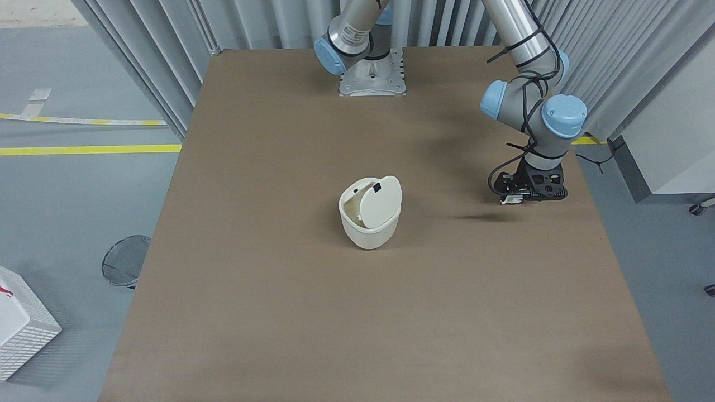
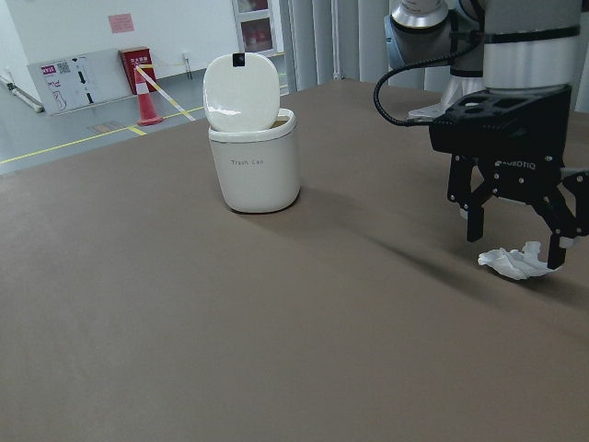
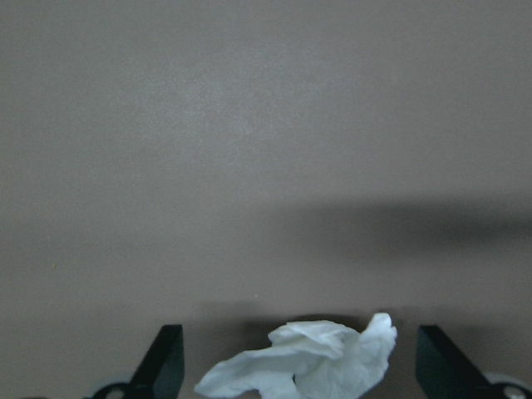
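My black gripper point(image 2: 515, 239) stands open just above a crumpled white tissue point(image 2: 513, 262) on the brown table. In the wrist view the tissue point(image 3: 307, 366) lies between the two open fingers at the bottom edge; in the front view it is mostly hidden under the gripper point(image 1: 529, 195). A white trash can point(image 1: 368, 221) with its lid raised stands near the table's middle, to the left of the gripper in the front view; the left view shows it too point(image 2: 254, 170).
The table point(image 1: 375, 315) is otherwise bare, with wide free room in the foreground and left. Its right edge is close beside the gripper. My own arm's base point(image 1: 372, 79) stands at the back edge.
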